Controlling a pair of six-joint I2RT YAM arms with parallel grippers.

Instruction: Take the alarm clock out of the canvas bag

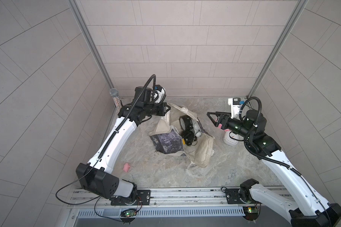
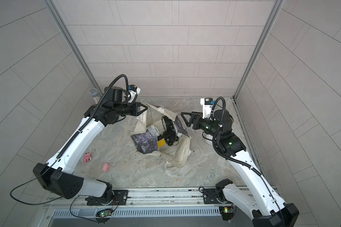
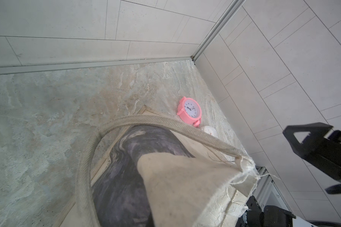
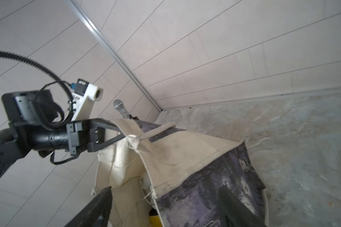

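Observation:
The cream canvas bag [image 1: 204, 149] with dark marbled panels stands open mid-table. A pink alarm clock [image 3: 190, 109] rests on the table outside the bag, on its right side, its white dial visible in the left wrist view. From above, the right arm mostly covers that clock. My left gripper [image 1: 168, 109] is shut on the bag's upper rim, holding the cloth up; the right wrist view shows this pinch. To the bag's right, above the table, hangs my right gripper [image 1: 212, 119], its fingers [image 4: 96, 208] apart and nothing between them.
Black alarm clocks [image 1: 186, 130], a white item and a yellow item [image 2: 161, 141] are inside the bag. A white container [image 1: 231, 138] stands beneath the right arm. Small pink objects [image 2: 106, 166] lie front left, and a microphone [image 4: 120, 107] stands at the back left.

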